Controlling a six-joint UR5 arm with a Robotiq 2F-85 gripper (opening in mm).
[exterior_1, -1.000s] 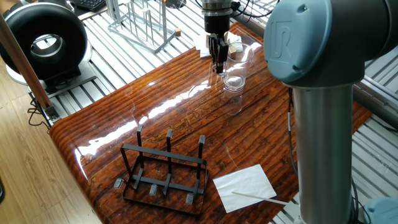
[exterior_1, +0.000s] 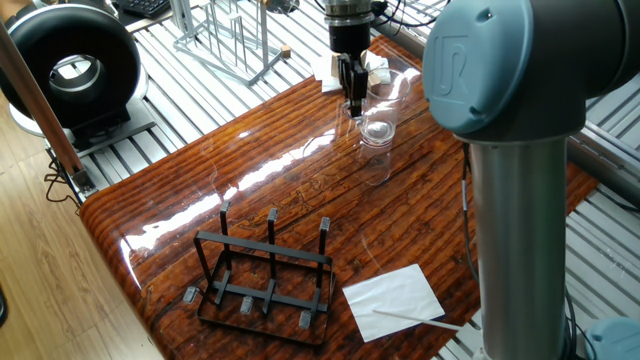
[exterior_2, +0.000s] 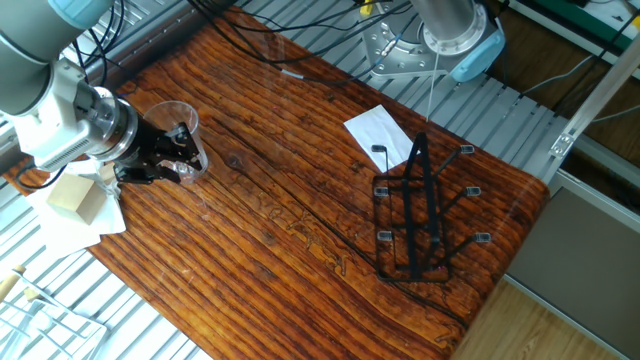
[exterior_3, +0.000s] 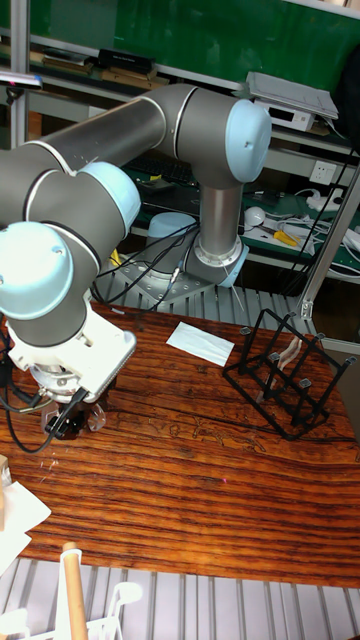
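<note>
A clear cup (exterior_1: 379, 131) stands upright on the glossy wooden table (exterior_1: 290, 190), its faint reflection showing below it. Right beside the cup, my black gripper (exterior_1: 354, 112) points down at the table's far end. In the second exterior view the dark fingers (exterior_2: 185, 147) overlap the cup (exterior_2: 199, 150), and I cannot tell whether they touch its wall or how far apart they stand. The third exterior view shows the gripper (exterior_3: 70, 427) mostly under the arm, with only a little of the cup (exterior_3: 97, 417) visible.
A black wire rack (exterior_1: 265, 285) with several upright prongs stands near the table's other end. Next to it lies a white sheet (exterior_1: 393, 303). A wooden block (exterior_2: 77, 198) rests on white paper near the gripper. The middle of the table is bare.
</note>
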